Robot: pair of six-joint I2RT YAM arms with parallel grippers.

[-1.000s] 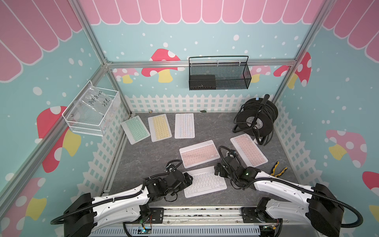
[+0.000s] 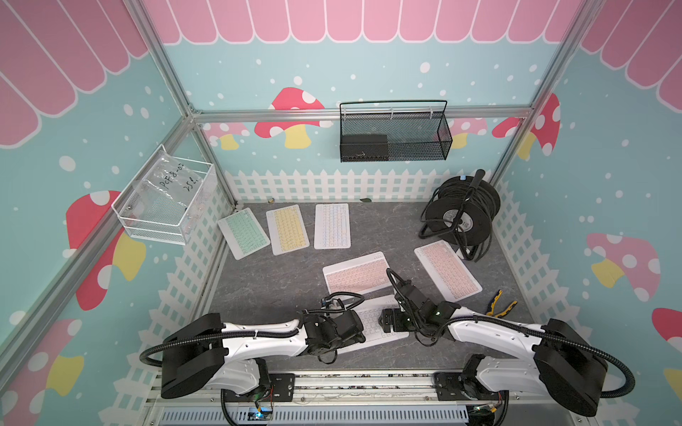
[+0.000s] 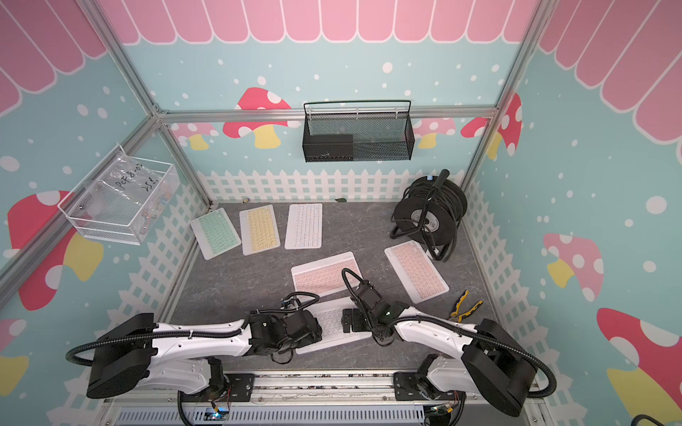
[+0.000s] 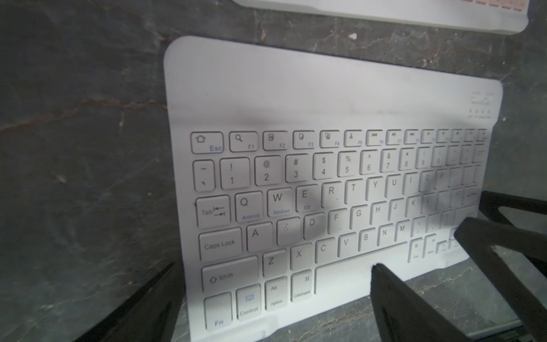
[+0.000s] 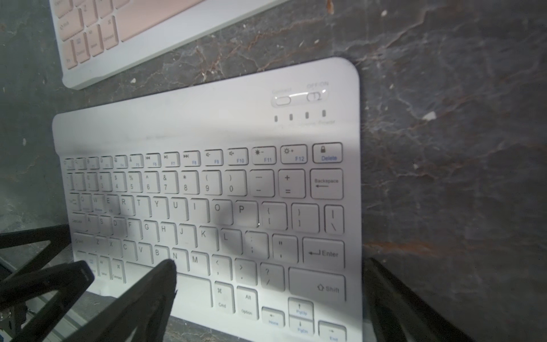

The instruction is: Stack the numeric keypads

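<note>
A white keyboard [image 2: 376, 317] with white keys lies flat on the grey table near the front edge. At its left end, my left gripper is open above the keys, fingers spread around the lower left corner. Over its right end, my right gripper stands open, one finger over the keys and the other beside the right edge. Just behind lies a pink-keyed keyboard [image 2: 357, 274], and a second pink keyboard [image 2: 449, 269] rests at the right. Green [image 2: 244, 233], yellow [image 2: 288, 229] and pale multicoloured [image 2: 332, 226] keyboards line the back left.
A black cable reel [image 2: 460, 214] stands at the back right. Yellow-handled pliers [image 2: 501, 304] lie at the right edge. A black wire basket [image 2: 395, 135] and a white one [image 2: 167, 198] hang on the walls. The front left part of the table is clear.
My left gripper has moved right over the white keyboard's left end. My right gripper has come slightly left and toward the front. The keyboards have not visibly moved.
</note>
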